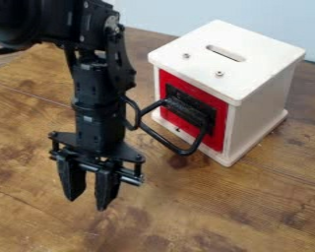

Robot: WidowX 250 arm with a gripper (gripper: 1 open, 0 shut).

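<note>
My black gripper [90, 187] hangs over the wooden table on the left, pointing down, its two fingers a short way apart with nothing visible between them. To its right stands a white wooden box [263, 94] with a slot on top and a red front [168, 85]. A black panel on that front carries a dark looped tube or handle [184, 149] that sticks out toward my arm.
The wooden table [213, 217] is bare in front of the box and around the gripper. A pale wall fills the back right.
</note>
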